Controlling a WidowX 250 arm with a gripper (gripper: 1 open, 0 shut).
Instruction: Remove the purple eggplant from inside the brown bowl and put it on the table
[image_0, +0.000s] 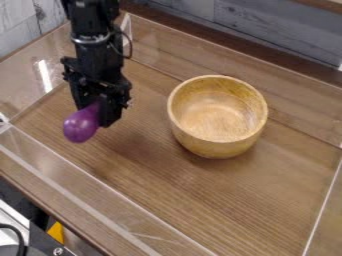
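The purple eggplant (82, 124) is at the left of the view, well apart from the bowl. My gripper (88, 108) is shut on its upper end, and the rest of it sticks out to the left. Whether its lower tip touches the wood I cannot tell. To the right stands the brown bowl (218, 110), upright and empty, its light inside fully visible.
Bare wood lies in front of the bowl and across the middle. A raised edge (54, 195) runs along the table's left side, close to the eggplant. Dark cables (16, 235) lie beyond it at the lower left.
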